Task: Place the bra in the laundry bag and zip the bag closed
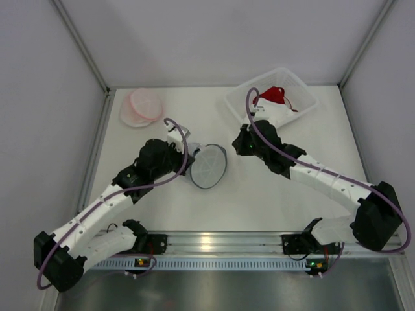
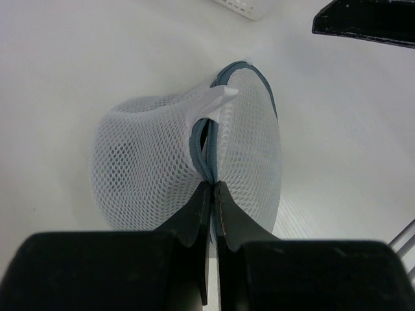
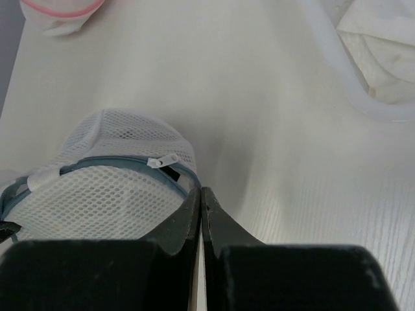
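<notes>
The white mesh laundry bag (image 1: 209, 166) with blue-grey zip edging stands on the table between my arms. My left gripper is shut on the bag's zip edging (image 2: 207, 162). Close to the bag's other end is my right gripper, shut, with nothing showing between its fingers. The white zip pull (image 3: 163, 161) lies near that end, and a short dark gap shows in the zip beside it. A white tab (image 3: 44, 178) covers the edging nearer the left gripper. No bra can be made out; the bag's inside is mostly hidden.
A white basket (image 1: 235, 103) at the back right holds red cloth (image 1: 272, 95) and white cloth (image 1: 275, 113). Pink-edged round mesh pieces (image 1: 144, 105) lie at the back left. Bare table surrounds the bag, with much room at the front.
</notes>
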